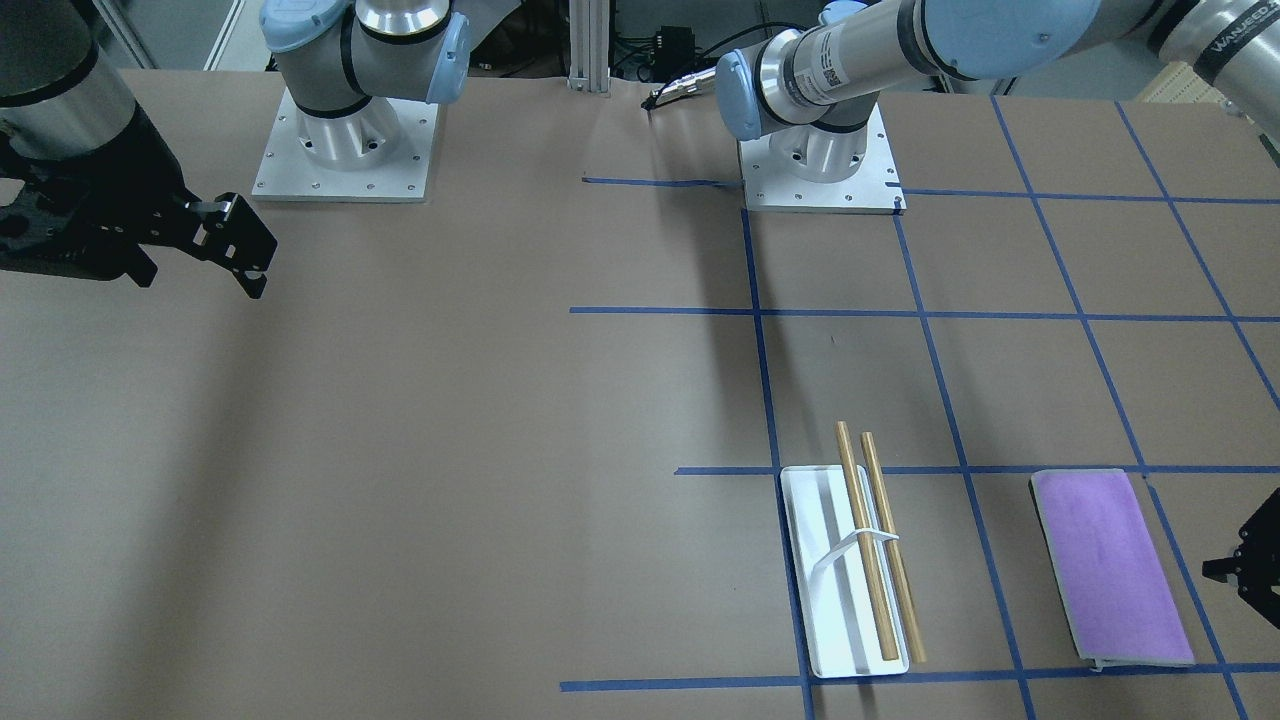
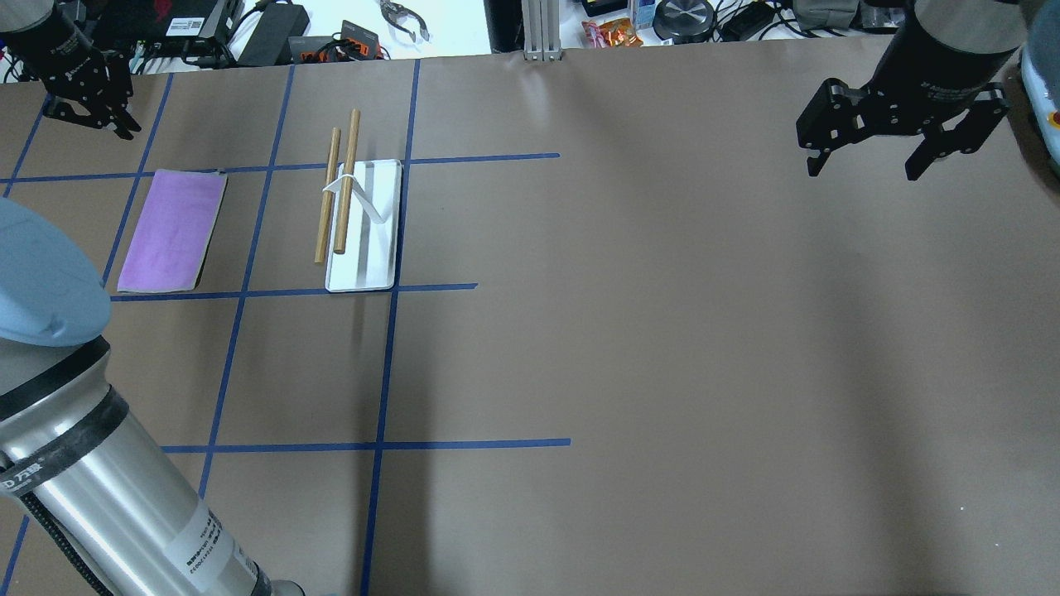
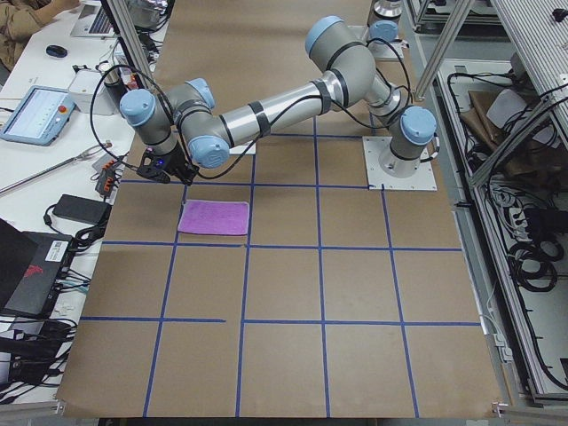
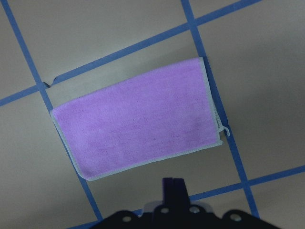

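A purple cloth [image 1: 1108, 564] with a pale edge lies flat on the taped grid; it shows whole in the left wrist view [image 4: 133, 119]. My gripper [image 2: 119, 124] is above the table beside the cloth, toward the top-left of the top view; in the front view it is partly cut off at the right edge. In the wrist view its dark fingertips sit close together at the bottom middle, just off the cloth, with nothing visible between them.
A white tray [image 1: 822, 600] with two wooden sticks and a white strip across them lies beside the cloth. Another arm's black gripper [image 2: 894, 119] hangs at the top right of the top view. The middle of the table is clear.
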